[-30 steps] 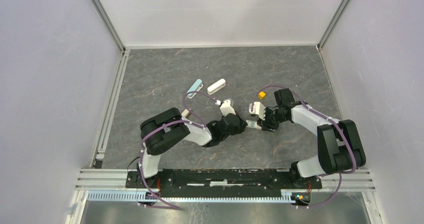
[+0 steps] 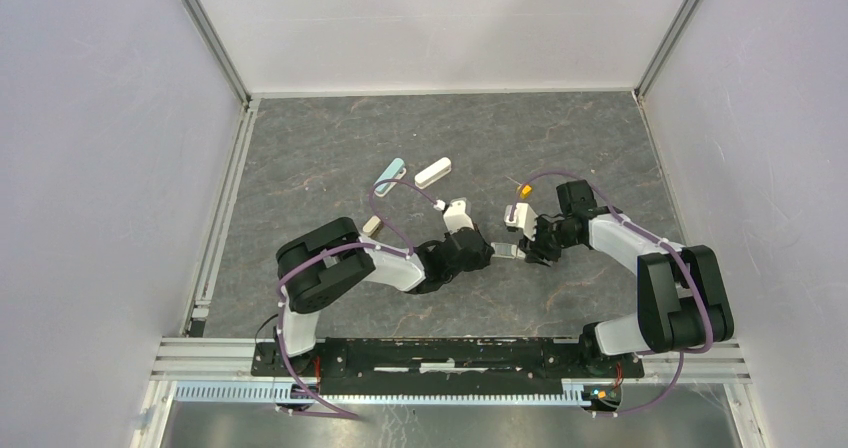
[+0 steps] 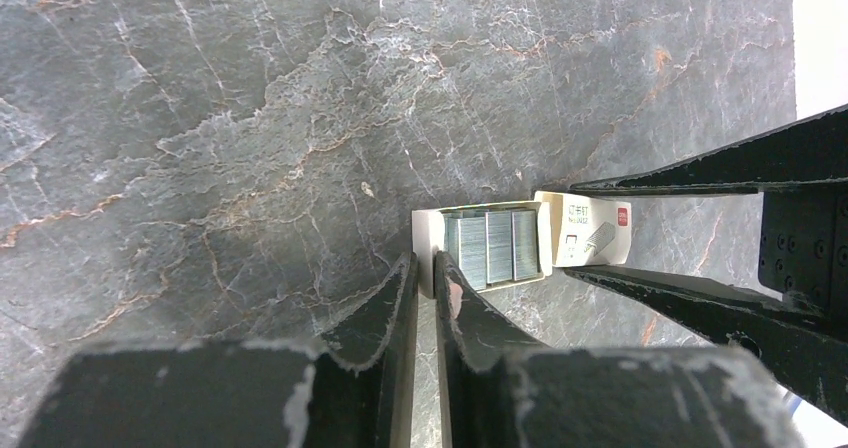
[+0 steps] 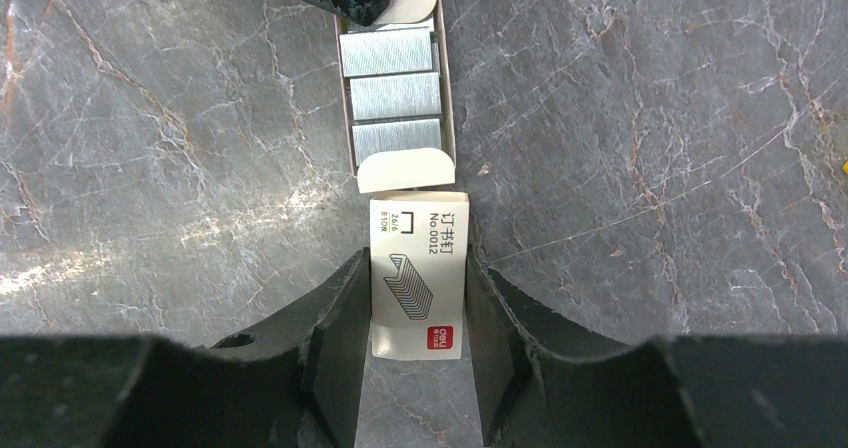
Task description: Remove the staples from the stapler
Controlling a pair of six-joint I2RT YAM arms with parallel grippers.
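Note:
A small staple box is parted into a tray and a sleeve, end to end on the dark table. In the left wrist view the tray holds rows of grey staples. My left gripper stands at its outer end, fingers narrowly apart around the end flap; whether they pinch it is unclear. The white sleeve, printed with a staple picture and a red logo, is between the fingers of my right gripper, which is shut on it. A narrow gap shows between sleeve and tray. No stapler is identifiable up close.
Behind the arms in the top view lie a light-blue object and a white elongated object. A small yellow piece is behind the right gripper, a beige block behind the left arm. The back of the table is clear.
The right gripper has shifted slightly to the right. More of the tray shows between the grippers. The left arm has barely moved.

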